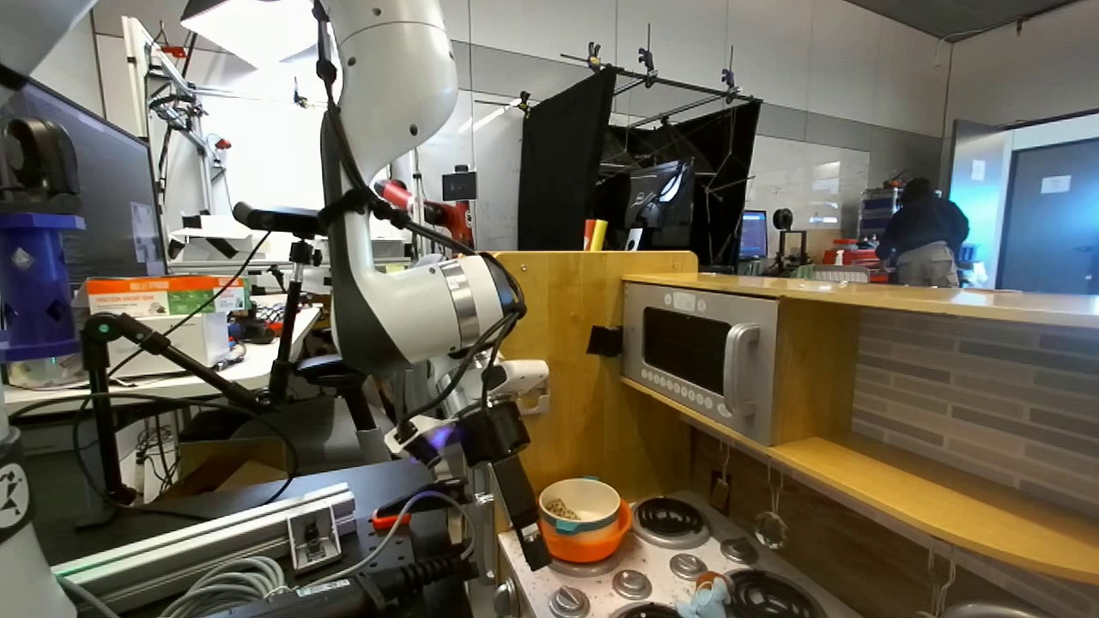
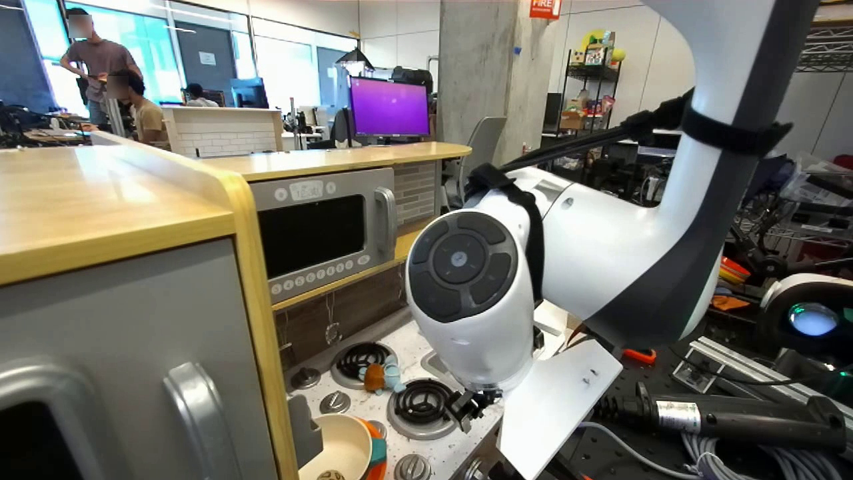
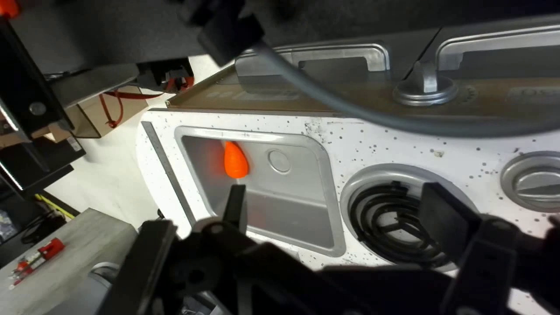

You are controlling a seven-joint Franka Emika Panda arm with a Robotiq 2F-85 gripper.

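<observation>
My gripper is open, its two black fingers wide apart with nothing between them. In exterior view 1 it slants down at the stove's front left, its tip in front of the orange and cream bowls. Some small brownish contents lie in the cream bowl. In the wrist view the fingers show over the stovetop, against a metal sink and a black coil burner. An orange pear-shaped object lies in the sink. The fingertips show below the arm in exterior view 2.
A blue and brown plush toy rests by a rear burner. The microwave and wooden shelf overhang the stove's back, and a tall wooden panel closes one end. Several knobs stand up from the stovetop.
</observation>
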